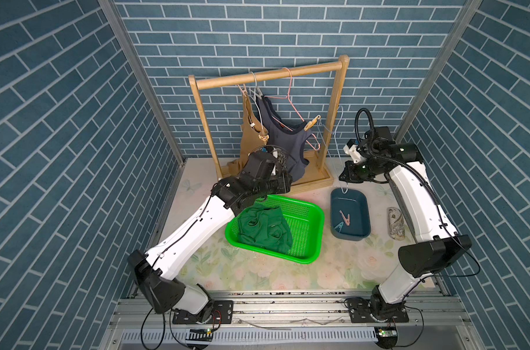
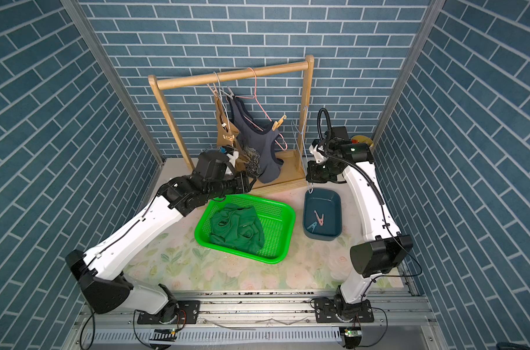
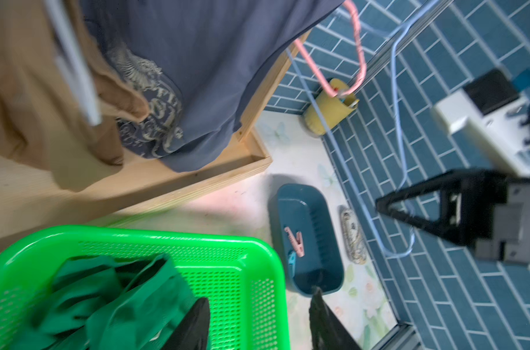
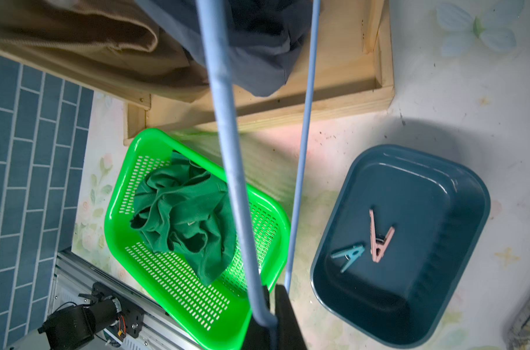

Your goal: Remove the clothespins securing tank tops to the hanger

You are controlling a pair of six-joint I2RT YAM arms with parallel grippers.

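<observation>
A brown tank top (image 1: 250,128) and a dark grey tank top (image 1: 288,140) hang from the wooden rack's bar on hangers. One yellow clothespin (image 1: 312,122) grips the grey top's right shoulder; a tan clothespin (image 1: 263,138) sits at the brown top's strap. Beneath the clothes, over the basket's back edge, my left gripper is open and empty. At the right, above the blue bin, my right gripper is shut on a thin pale-blue hanger (image 4: 232,157), which carries no garment. A green garment (image 4: 186,213) lies crumpled in the green basket (image 4: 177,303).
The blue bin (image 4: 434,280) holds a pink clothespin (image 4: 378,239) and a blue clothespin (image 4: 349,255). A yellow cup (image 3: 330,110) stands at the back right. The front of the table is clear.
</observation>
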